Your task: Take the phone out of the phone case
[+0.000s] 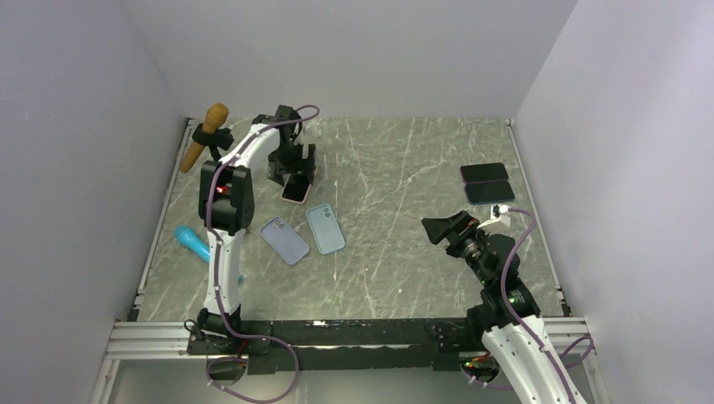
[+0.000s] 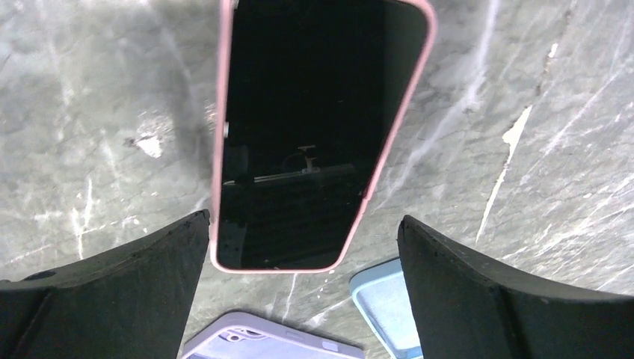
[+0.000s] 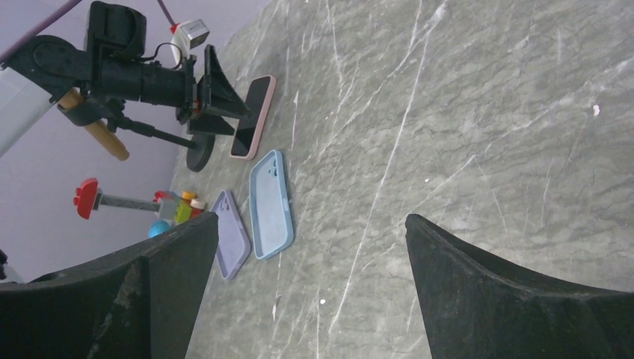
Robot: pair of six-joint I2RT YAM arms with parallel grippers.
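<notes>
A phone [image 2: 314, 120] with a black screen, in a pink case [image 1: 295, 199], lies flat on the marble table at the back left. My left gripper [image 1: 292, 168] is over it, open; in the left wrist view its two fingertips stand either side of the phone's lower part, with nothing gripped. My right gripper [image 1: 446, 231] stands open at the right of the table, away from the phone, with nothing between its fingers.
A lilac case [image 1: 285, 240] and light blue case [image 1: 326, 228] lie below the phone. Two dark phones [image 1: 488, 192] lie at the right. A blue microphone [image 1: 192, 242] and a stand with a brown microphone [image 1: 202, 135] are at the left. The middle is clear.
</notes>
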